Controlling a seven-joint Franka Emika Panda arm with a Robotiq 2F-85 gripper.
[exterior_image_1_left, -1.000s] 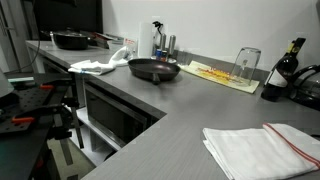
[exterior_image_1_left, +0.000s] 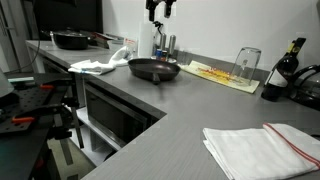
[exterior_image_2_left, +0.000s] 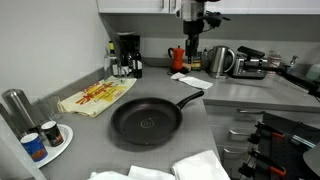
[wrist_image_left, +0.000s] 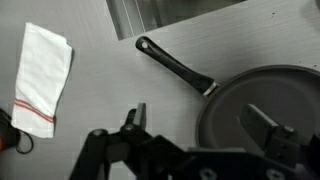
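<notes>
A black frying pan (exterior_image_1_left: 153, 68) rests on the grey counter, its handle (wrist_image_left: 176, 65) extending from the rim in the wrist view. My gripper (exterior_image_1_left: 160, 14) hangs high above the counter, near the top of exterior view 1. From overhead in the wrist view, the gripper is open, its fingers wide apart with only counter and part of the pan beneath. Exterior view 2 has the gripper (exterior_image_2_left: 193, 55) up in the air beyond the pan. A white towel with red stripes (wrist_image_left: 42, 75) lies flat on the counter, away from the pan.
A yellow patterned cloth (exterior_image_2_left: 95, 97), a clear glass (exterior_image_1_left: 246, 63) and a dark bottle (exterior_image_1_left: 287, 68) stand along the wall. White cloths (exterior_image_1_left: 92, 66) lie beyond the pan. Cans on a plate (exterior_image_2_left: 50, 133) sit at left. Counter between pan and striped towel is clear.
My gripper has come into exterior view 1 from above, moving down and slightly right. The pan, towels and bottle have stayed where they were.
</notes>
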